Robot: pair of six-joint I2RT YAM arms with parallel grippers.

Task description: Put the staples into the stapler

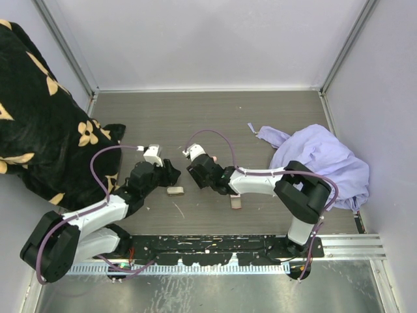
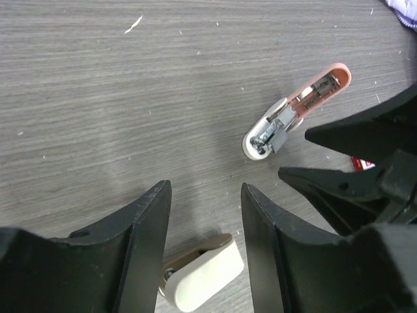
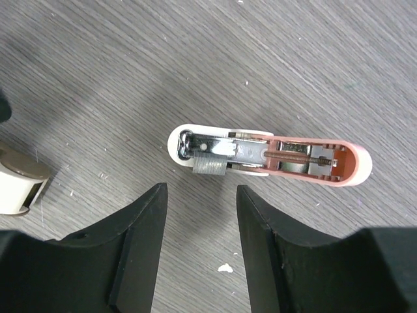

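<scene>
In the right wrist view the pink and white stapler (image 3: 313, 160) lies on the table with its metal channel and spring exposed. A short grey staple strip (image 3: 210, 163) rests against the channel's side near the white end, partly over the edge. My right gripper is above the table beside it, fingers apart and empty. The left wrist view shows the same stapler (image 2: 319, 91) at upper right, with the strip (image 2: 278, 139) beside its channel. Open and empty, my left gripper is apart from the stapler. In the top view the arms largely hide the stapler.
A white and tan piece (image 1: 175, 191) lies on the table below the grippers. A small red and white box (image 1: 236, 201) sits under the right arm. Lavender cloth (image 1: 319, 160) is at right, a dark patterned blanket (image 1: 58, 124) at left. The table's back is clear.
</scene>
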